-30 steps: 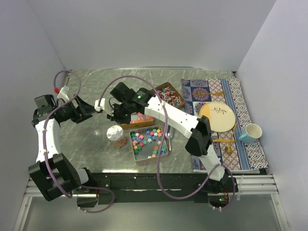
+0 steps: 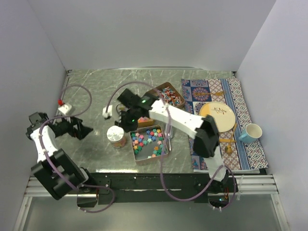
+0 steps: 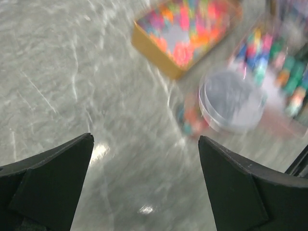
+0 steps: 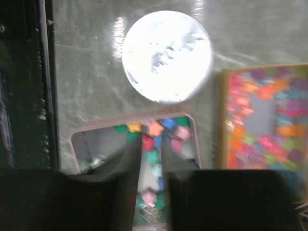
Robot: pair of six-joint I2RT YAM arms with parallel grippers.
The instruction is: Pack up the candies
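A round jar (image 2: 116, 136) with a silvery-white lid stands upright left of the trays; candies show through its side in the left wrist view. One tray (image 2: 136, 158) holds star-shaped candies (image 4: 152, 156) in several colours, with bare floor between them. Behind it an orange-yellow tray (image 3: 153, 49) of bright candies is partly covered by the right arm. My left gripper is open and empty over bare counter, left of the jar. Above the star candies in its own view is my right gripper, blurred, its fingers close together; whether anything is between them is hidden.
A brown tray of lollipops sits at the back. To the right are a spoon (image 2: 170, 137), a patterned cloth (image 2: 248, 137), a plate (image 2: 222, 117) and a blue mug (image 2: 250, 134). The counter's left half is mostly clear.
The left arm has moved and now sits lower than about a second ago. My right gripper has moved away from the jar lid toward the trays. The jar and trays stay put.
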